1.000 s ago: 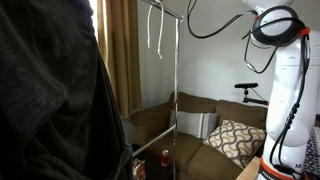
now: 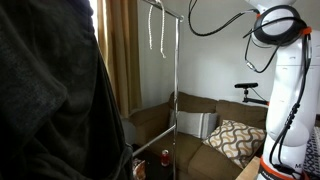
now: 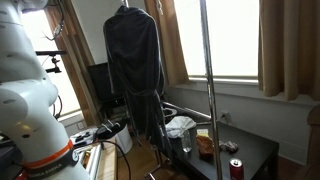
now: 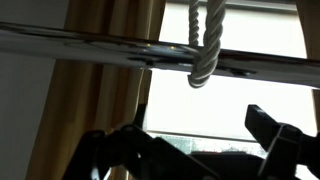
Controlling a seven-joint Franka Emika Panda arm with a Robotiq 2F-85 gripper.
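In the wrist view my gripper is open, its two dark fingers wide apart with nothing between them. A thick white rope (image 4: 208,45) loops around a shiny metal bar (image 4: 110,49) above the fingertips, apart from them. Exterior view 1 shows the rope (image 2: 162,32) hanging in strands near the upper corner of the metal rack (image 2: 177,75). My gripper is out of frame in both exterior views; only parts of the white arm (image 2: 296,90) show. A dark grey robe (image 3: 135,55) hangs in exterior view 2.
On a dark low table (image 3: 245,143) stand a red can (image 3: 236,169) and a brown container (image 3: 205,146). A brown sofa (image 2: 205,155) with cushions lies beyond the rack. Dark cloth (image 2: 60,90) covers the left of exterior view 1. Behind the bar is a bright window (image 4: 200,95).
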